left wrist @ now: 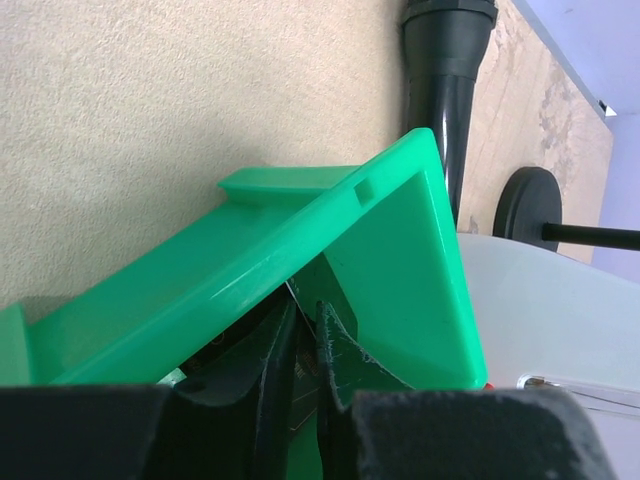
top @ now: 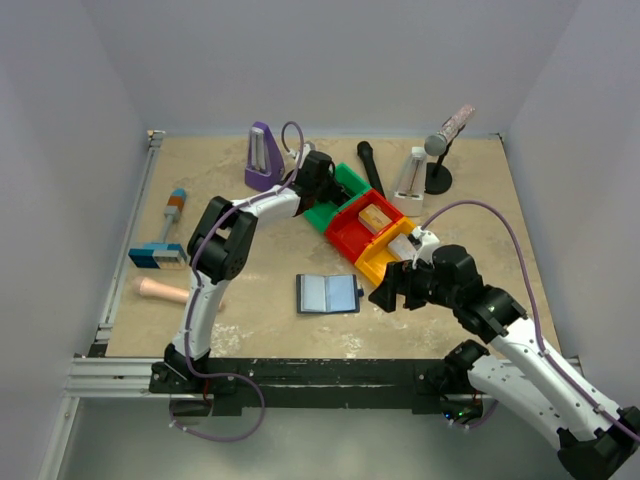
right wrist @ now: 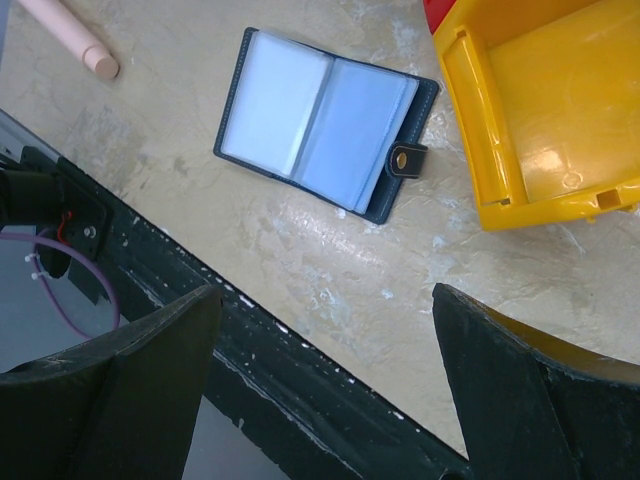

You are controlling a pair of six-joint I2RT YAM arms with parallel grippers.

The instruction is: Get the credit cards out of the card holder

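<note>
An open card holder (top: 328,294) with clear sleeves and a dark snap tab lies on the table left of the yellow bin, also seen in the right wrist view (right wrist: 273,100). My left gripper reaches into the green bin (left wrist: 400,260), its fingers close together around a dark thin item there; whether it holds this cannot be told. My right gripper stands open above the table near the yellow bin (right wrist: 560,100), nothing between its fingers.
A red bin (top: 350,232) sits between the green and yellow bins. A microphone (top: 368,160), stands, a purple slicer (top: 262,170), a brush (top: 158,255) and a pink roller (top: 160,290) surround the clearer middle front.
</note>
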